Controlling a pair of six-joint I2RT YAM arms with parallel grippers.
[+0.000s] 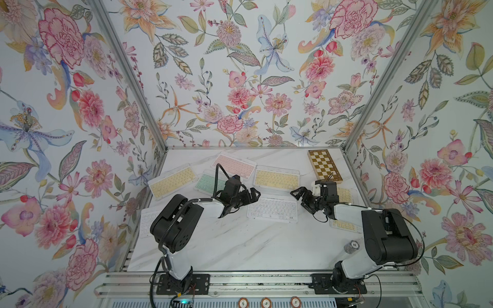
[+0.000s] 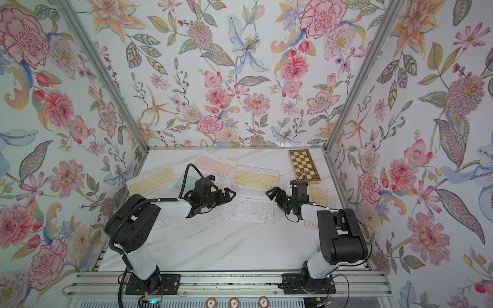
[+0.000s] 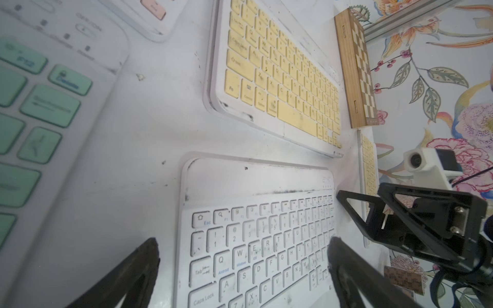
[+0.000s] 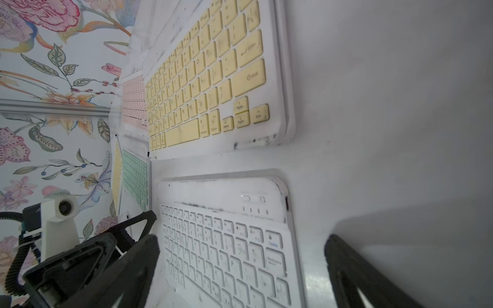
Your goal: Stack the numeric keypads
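Note:
A white keyboard (image 1: 272, 210) lies flat in the middle, between the two arms. Just behind it rests a yellow-keyed keyboard (image 1: 276, 179), apart from it. The pink-keyed one (image 1: 234, 165) and the green-keyed one (image 1: 205, 183) lie to the left, the green partly hidden by the left arm. My left gripper stands open over the white keyboard's left end; my right gripper is open over its right end. Nothing is between either pair of fingers. A yellow-keyed keyboard (image 2: 319, 195) on the right is partly covered by the right arm.
Another yellow keyboard (image 1: 173, 180) lies at the far left, and a white one (image 1: 148, 222) sits partly behind the left arm. A checkered board (image 1: 324, 165) stands at the back right. The front middle of the table (image 1: 256, 246) is bare.

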